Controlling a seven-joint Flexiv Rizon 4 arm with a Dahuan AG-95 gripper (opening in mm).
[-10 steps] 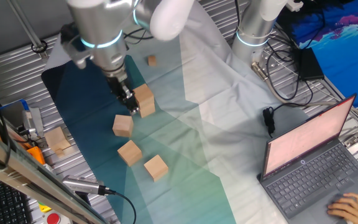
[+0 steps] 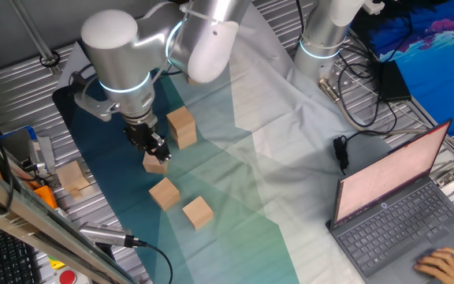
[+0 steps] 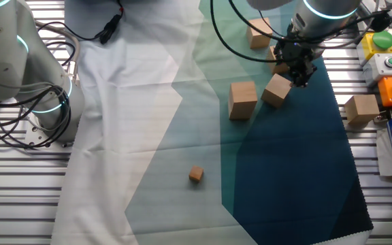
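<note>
My gripper [image 2: 163, 155] points down over a wooden block [image 2: 154, 167] and hides part of it in exterior view 1. In exterior view 2 the gripper [image 3: 303, 78] appears just right of that block [image 3: 276, 90]; whether they touch is unclear. Its fingers are too small and dark to show how the fingers stand. A taller wooden piece, seemingly two stacked blocks [image 2: 182, 128], stands beside it. Two more blocks, one nearer [image 2: 164, 194] and one farther along [image 2: 199, 213], lie on the cloth. A small cube [image 3: 196, 175] sits apart on the cloth.
Another wooden block [image 3: 362, 109] rests off the cloth on the metal slats. A laptop [image 2: 392, 209] with a hand on it is at the right in exterior view 1. My own arm's base [image 2: 319, 47] stands behind. The pale cloth [image 2: 282, 166] between is mostly clear.
The gripper has moved from beside the stacked blocks toward the viewer, over the single block, now covering part of it. In the last second it shifted a short way. The blocks have not visibly moved.
</note>
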